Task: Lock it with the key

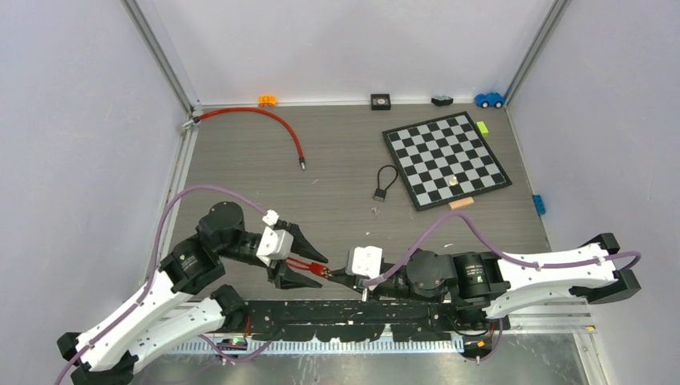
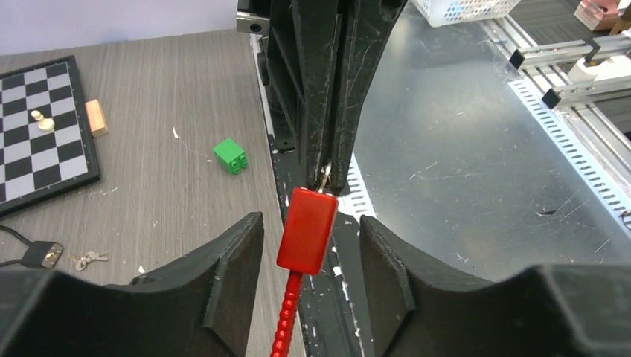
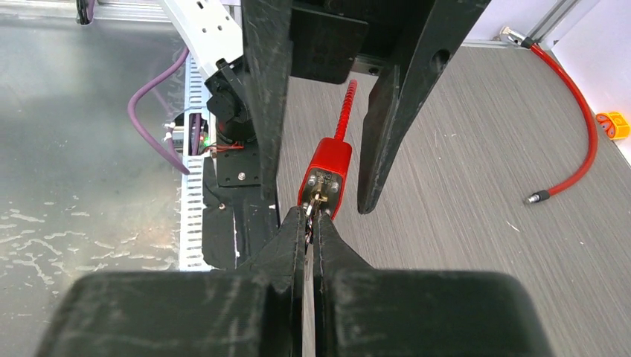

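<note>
A red padlock (image 2: 306, 229) with a red coiled cable hangs at the tip of my right gripper, which is shut on the metal key at the lock's keyhole; how far the key sits in is unclear. My left gripper stands open around the red lock body, a finger on each side, apparently not touching it. In the right wrist view its dark fingers flank the lock from above.
A black padlock (image 1: 379, 192) and loose keys (image 2: 89, 260) lie mid-table, near the chessboard (image 1: 445, 159). A green block (image 2: 231, 155) sits near the right arm. A red hose (image 1: 285, 127) lies at the back left.
</note>
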